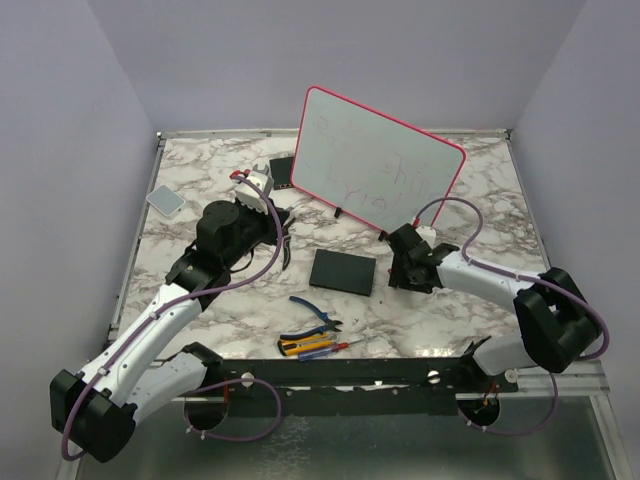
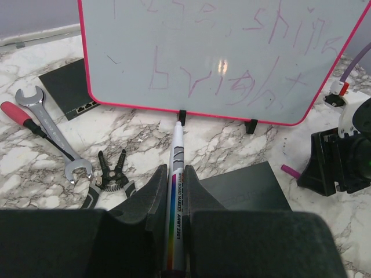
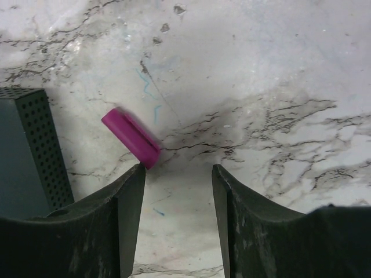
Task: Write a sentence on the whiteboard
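The whiteboard (image 1: 370, 160) stands at the back, with faint purple handwriting (image 2: 232, 81), including what reads like "bright". My left gripper is shut on a white marker (image 2: 177, 150), its tip pointing toward the board's lower edge. In the right wrist view, a short magenta piece (image 3: 132, 134), possibly a cap, lies on the marble beside a dark perforated block edge. My right gripper is low over it, fingers apart with nothing between them; the piece is by the left fingertip.
A dark pad (image 1: 342, 271) lies mid-table. Pliers (image 1: 315, 312), screwdrivers and cutters sit at the front; a wrench (image 2: 52, 121) and another dark pad (image 2: 64, 87) lie back left. The right side has clear marble.
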